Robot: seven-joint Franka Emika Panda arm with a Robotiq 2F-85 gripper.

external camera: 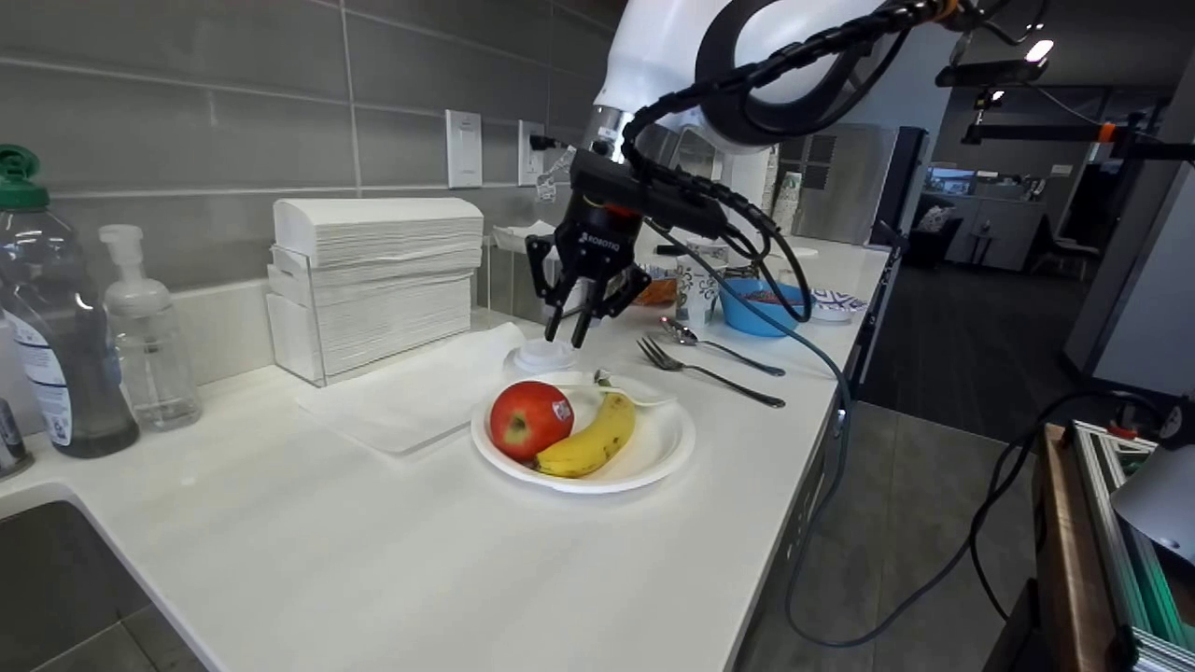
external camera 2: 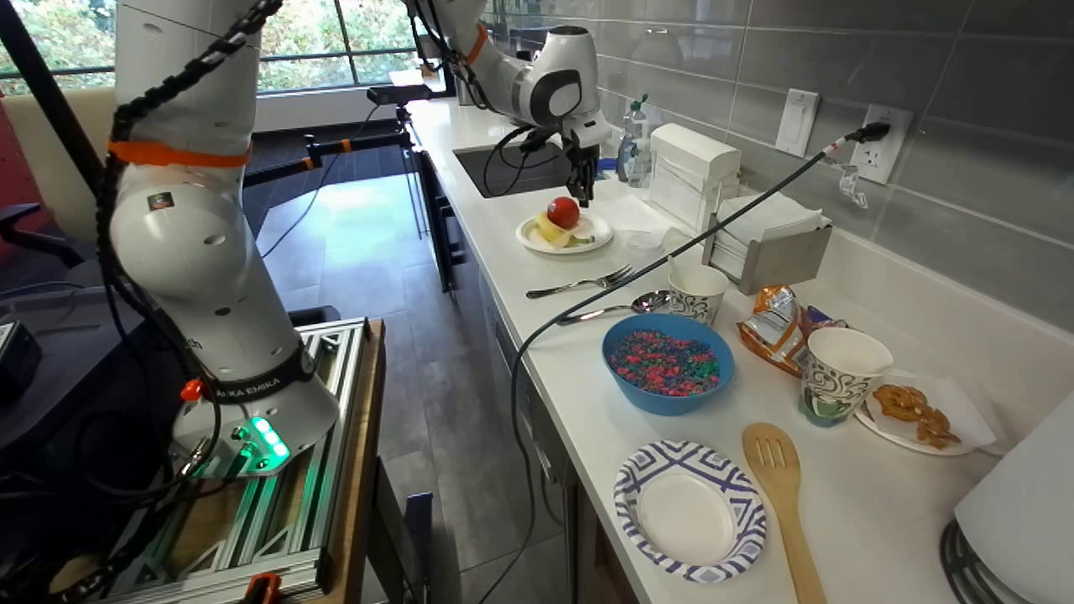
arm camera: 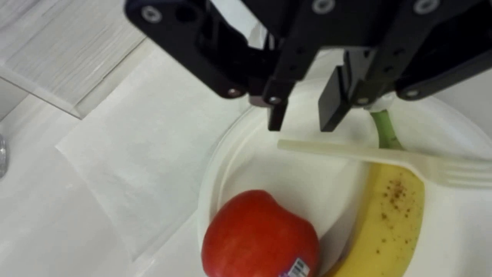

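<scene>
My gripper hangs over the back of a white plate (external camera: 661, 463), its fingers apart by a small gap and nothing between them. On the plate lie a red apple (arm camera: 259, 235) with a sticker and a yellow banana (arm camera: 392, 217). In the wrist view a pale plastic fork (arm camera: 406, 159) rests across the banana near its green stem, its handle end close below my fingertips. Exterior view 1 shows the gripper (external camera: 568, 336) clear of the apple and above the plate's surface.
Paper napkins (external camera: 375, 286) stand in a holder by the wall, a loose sheet beside the plate. A metal fork (external camera: 711, 373), a spoon (external camera: 723, 346) and a blue bowl (external camera 2: 669, 398) lie farther along. The counter's front is clear; a sink (external camera: 67, 582) sits at its near left.
</scene>
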